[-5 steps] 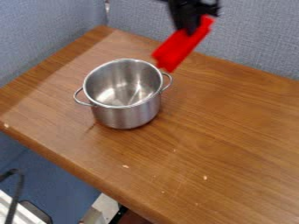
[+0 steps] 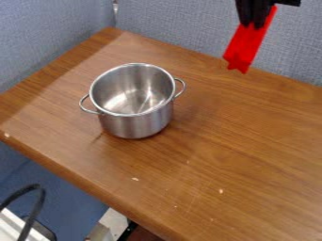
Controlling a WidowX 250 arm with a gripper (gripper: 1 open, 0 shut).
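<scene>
A red elongated block [image 2: 246,45] hangs in the upper right of the camera view, above the back of the wooden table [image 2: 201,179]. The dark gripper [image 2: 254,21] is at its upper end, shut on it. A steel pot [image 2: 134,105] with two side handles stands on the table at left of centre and looks empty inside.
The table's middle and right are clear. A grey padded wall [image 2: 176,28] runs along the back. Black cables and a white object [image 2: 15,227] are at the lower left, beside the table's edge.
The gripper has moved right with the red block, away from above the pot's right side, and the block has risen. The pot has not moved.
</scene>
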